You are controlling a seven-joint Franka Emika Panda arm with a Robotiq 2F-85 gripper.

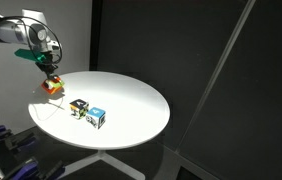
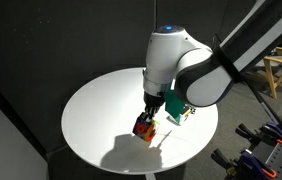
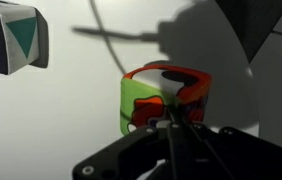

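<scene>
A colourful cube (image 3: 149, 103) with green, red, white and black patterns shows in the wrist view. My black gripper reaches up to it from below, its fingers shut and overlapping the cube's near right side; nothing clearly shows between them. Whether they touch the cube cannot be told. In exterior view 1 the cube (image 1: 52, 86) is near the left edge of the table, just under the arm's end. Exterior view 2 has the dark and orange-red cube (image 2: 144, 127) at the arm's lower tip, partly covered.
The round white table (image 1: 121, 95) is mostly bare. Two more patterned cubes, one dark and colourful (image 1: 78, 108) and one light blue (image 1: 96, 117), stand near its front. Part of a cube with a teal triangle (image 3: 21, 35) appears at the wrist view's upper left.
</scene>
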